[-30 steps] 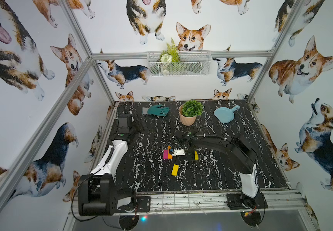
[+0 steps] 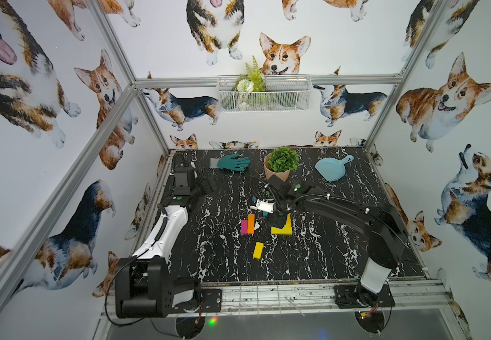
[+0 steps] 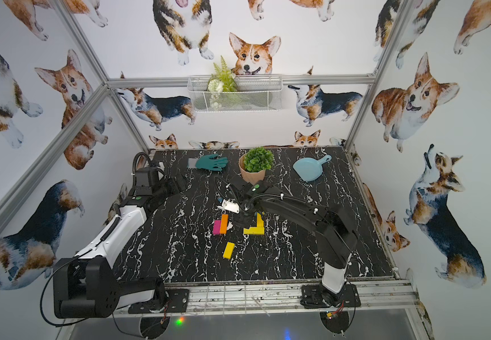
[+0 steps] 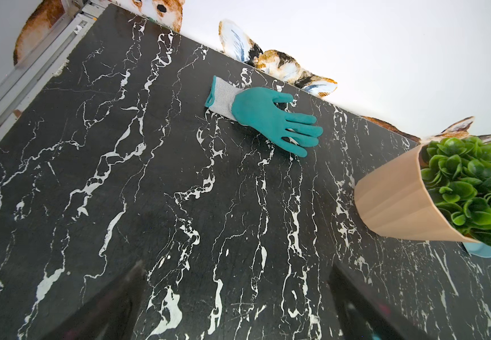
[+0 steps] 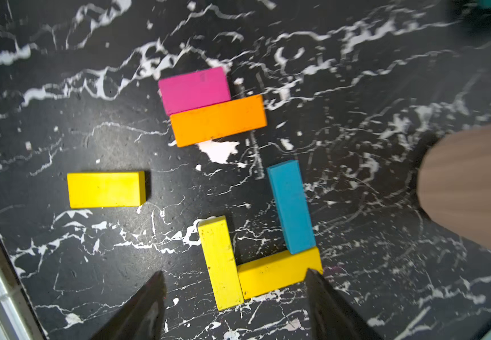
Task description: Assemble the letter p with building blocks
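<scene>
In the right wrist view, two yellow blocks form an L: one yellow block (image 5: 221,263) meets the end of another yellow block (image 5: 279,273). A blue block (image 5: 292,206) stands with one end against the second one's side. A pink block (image 5: 194,90) lies flush along an orange block (image 5: 218,120), apart from that group. Alone to one side is a shorter-looking yellow block (image 5: 106,189). My right gripper hovers above the L, its fingers apart and nothing held. Over bare tabletop at the left, my left gripper is open and empty.
At the back are a teal glove (image 2: 234,162), a potted plant (image 2: 282,161) and a light blue dustpan (image 2: 331,169). The plant pot stands close behind the right gripper. Free tabletop lies left and right of the blocks.
My right arm has moved back, away from the table's front edge, uncovering more of the orange block and the yellow L. The left arm and the visible blocks look unmoved.
</scene>
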